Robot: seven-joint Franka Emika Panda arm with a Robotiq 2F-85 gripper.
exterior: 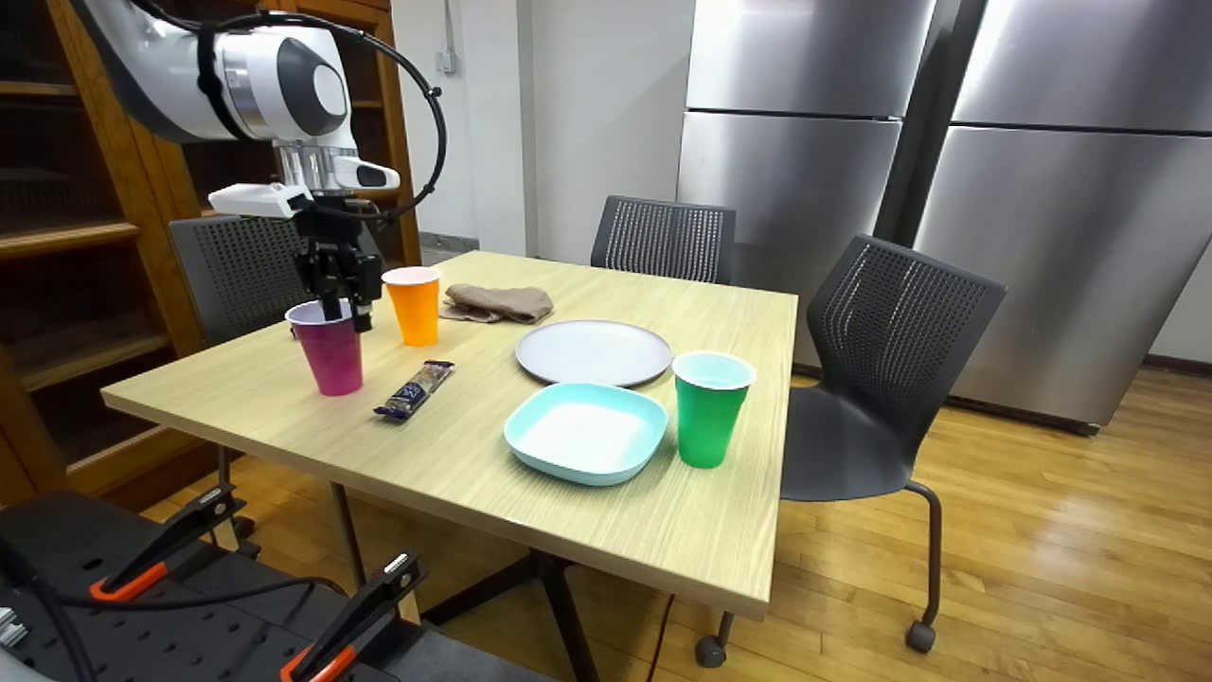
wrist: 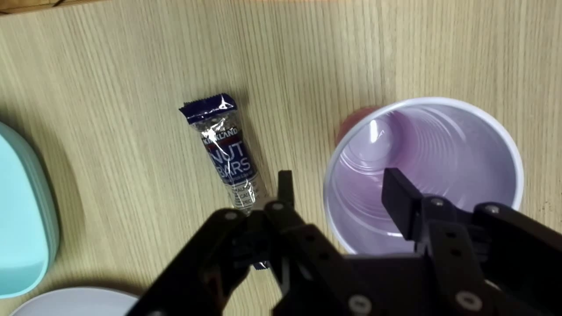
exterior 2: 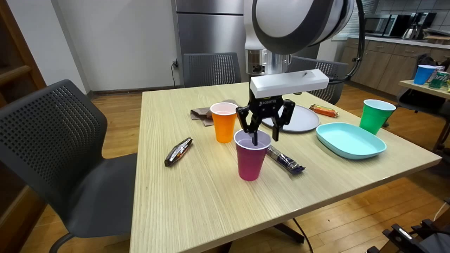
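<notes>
A purple cup (exterior 2: 250,162) with a pale inside stands upright on the table. My gripper (exterior 2: 265,137) points down over its rim, with its fingers apart. In the wrist view, one fingertip (wrist: 398,200) is over the cup's mouth, while the other fingertip (wrist: 285,185) is outside, on the side of a dark blue nut bar (wrist: 230,158). The rim (wrist: 329,179) lies between the two fingers, and a gap shows beside each. In exterior view 1 the lower end of one finger goes down behind the cup's near rim.
An orange cup (exterior: 417,313) stands close by, with a brown cloth (exterior: 500,302) behind it. A grey plate (exterior: 594,351), turquoise tray (exterior: 586,434) and green cup (exterior: 710,415) are farther along. Another dark bar (exterior 2: 178,151) and an orange-wrapped bar (exterior 2: 323,111) also lie on the table.
</notes>
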